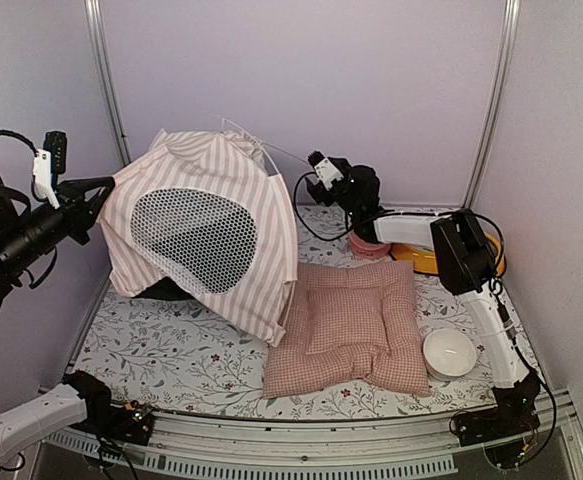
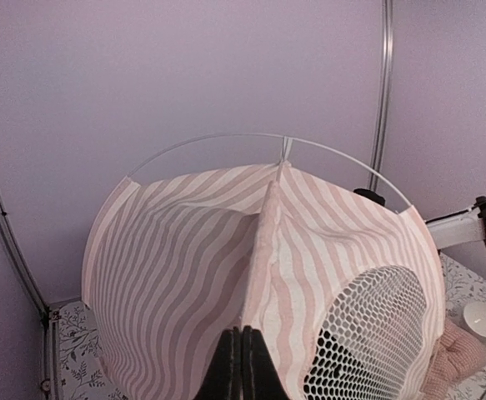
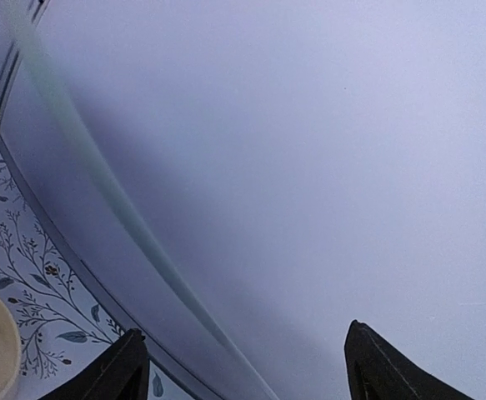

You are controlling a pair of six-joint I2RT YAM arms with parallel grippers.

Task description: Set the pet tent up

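The pink-striped tent (image 1: pixel 141 220) with its oval mesh panel (image 1: pixel 193 240) hangs half-formed at the left of the top view, its pale pole arched over the top (image 2: pixel 226 136). My left gripper (image 1: pixel 103 190) is shut at the tent's left corner; in its wrist view the fingertips (image 2: pixel 234 350) meet in front of the striped fabric. My right gripper stands open at the back centre, with a thin pale pole (image 3: pixel 155 250) crossing behind and between its fingers, apparently not gripped.
A pink checked cushion (image 1: pixel 346 320) lies centre-right, a white bowl (image 1: pixel 449 353) at front right. A pink bowl (image 1: pixel 369 250) and yellow feeder (image 1: pixel 421 262) sit under the right arm. Walls enclose the table on three sides.
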